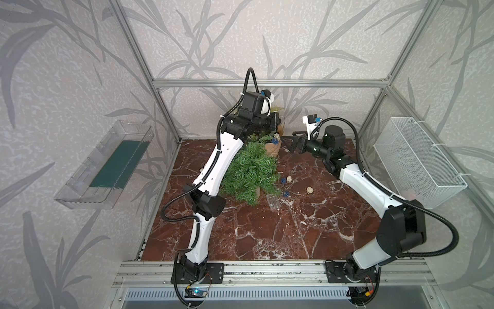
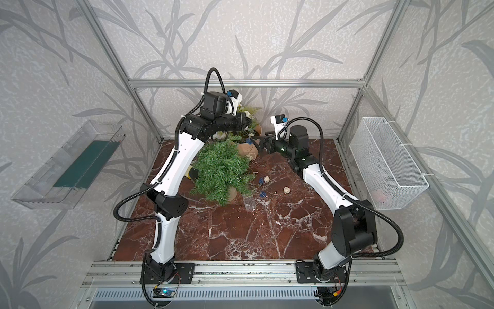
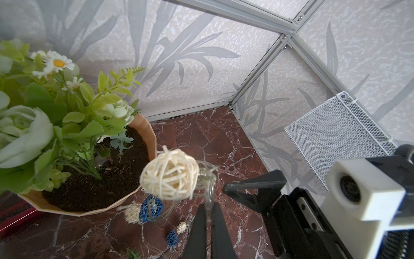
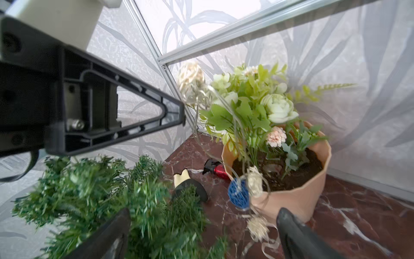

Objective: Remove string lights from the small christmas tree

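Note:
The small christmas tree (image 1: 249, 170) lies green and bushy at the middle. Above it, near the flower pot, my left gripper is shut on the clear string of the string lights (image 3: 210, 194), with a cream wicker ball (image 3: 169, 174) at its tips. The string hangs down past the pot (image 4: 297, 200) with blue and cream balls (image 4: 237, 194); more balls (image 1: 309, 190) rest on the table right of the tree. My right gripper stands open beside the hanging strand, facing it, nothing between its fingers.
A white mesh basket (image 1: 419, 159) hangs on the right wall, a clear bin with green bottom (image 1: 121, 162) on the left. Flowers in the pot fill the back middle. A red object (image 4: 220, 171) lies behind the tree. The front of the table is mostly clear.

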